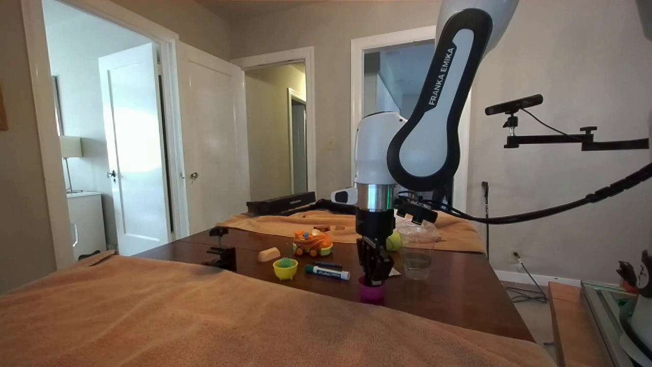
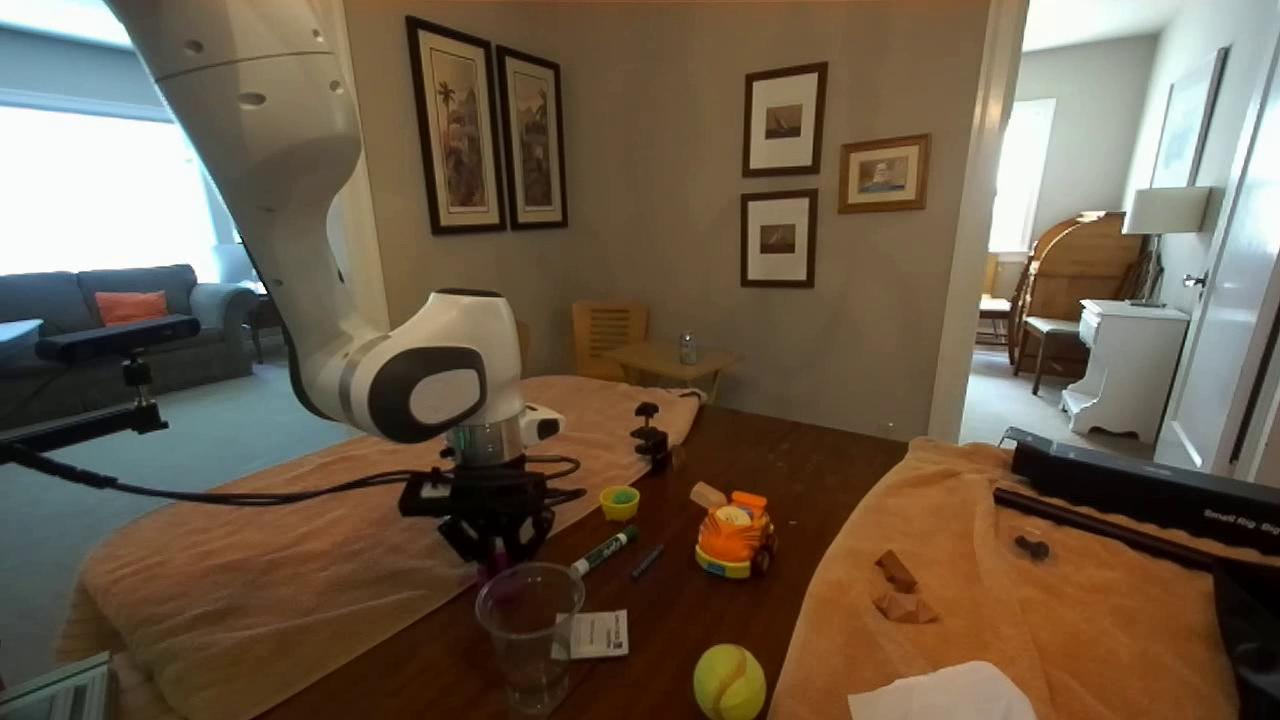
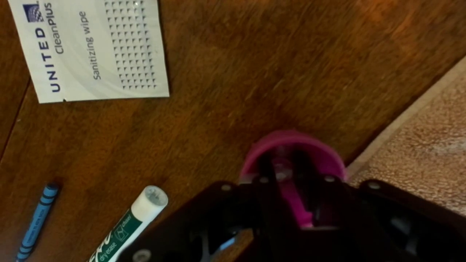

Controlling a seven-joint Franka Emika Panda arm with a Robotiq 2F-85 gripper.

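The purple cup stands on the dark table beside the edge of the orange towel. My gripper points straight down at it, fingertips reaching into its mouth. In the wrist view the dark fingers stand a little apart, with purple and a small pale shape showing in the narrow gap. That pale shape is too dim to name. Exterior view 2 shows only a sliver of the cup, behind the clear plastic cup.
Near the gripper lie a green-capped marker, a blue crayon and a wipe packet. Farther off are a yellow bowl, an orange toy car, a wooden block and a tennis ball.
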